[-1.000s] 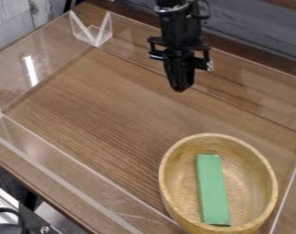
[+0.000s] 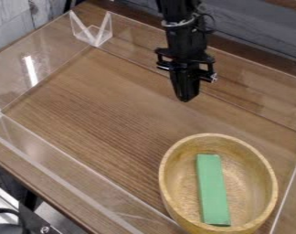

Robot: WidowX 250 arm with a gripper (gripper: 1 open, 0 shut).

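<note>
My black gripper (image 2: 186, 90) hangs over the back middle of the wooden table, shut, with nothing visible between its fingers. A green rectangular block (image 2: 212, 190) lies in a round tan bowl (image 2: 175, 166) at the front right, well in front of and below the gripper.
A clear plastic stand (image 2: 92, 27) is at the back left. The middle and left of the wooden table (image 2: 96, 119) are bare. Clear edging runs along the left and front-left sides, with a dark cable at the lower left corner.
The gripper and arm have shifted slightly to the right and turned a little. The bowl and green block look unchanged.
</note>
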